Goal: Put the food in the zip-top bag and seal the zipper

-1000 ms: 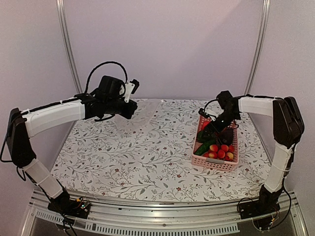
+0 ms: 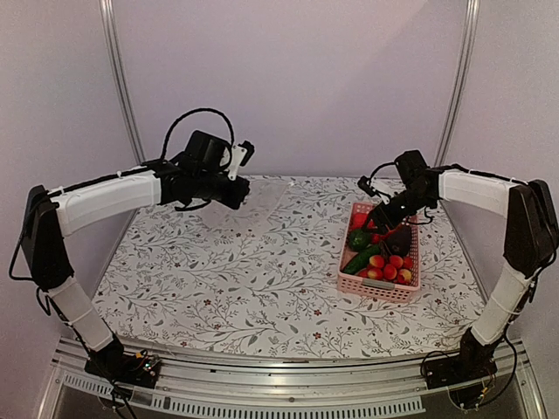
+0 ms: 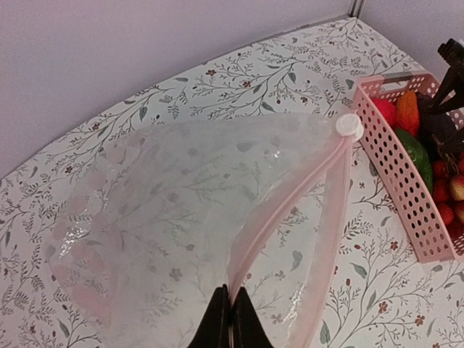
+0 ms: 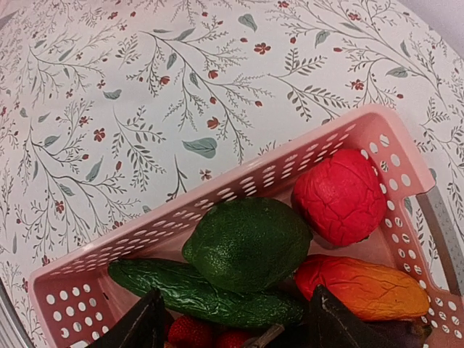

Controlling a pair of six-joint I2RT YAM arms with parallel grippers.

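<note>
In the left wrist view a clear zip top bag (image 3: 167,210) with a pink zipper band lies spread on the table. A white round slider (image 3: 349,126) sits at the band's far end. My left gripper is shut at the bag's edge, its fingertips on the pink band. Over the pink basket (image 4: 167,217), my right gripper has its fingers well apart. A dark eggplant (image 4: 395,330) lies close by the right finger; contact is hidden at the lower edge. A green avocado-like piece (image 4: 246,243) lies beyond the fingertips, over a cucumber (image 4: 152,279).
The basket also holds a red round piece (image 4: 339,197), an orange-red pepper-like piece (image 4: 362,286) and several red-yellow fruits (image 2: 389,270). Its perforated walls stand up around the food. The middle of the patterned table (image 2: 262,297) is clear.
The right gripper rose and drew back slightly to the right, uncovering more of the green food. The left gripper has shifted a little to the right.
</note>
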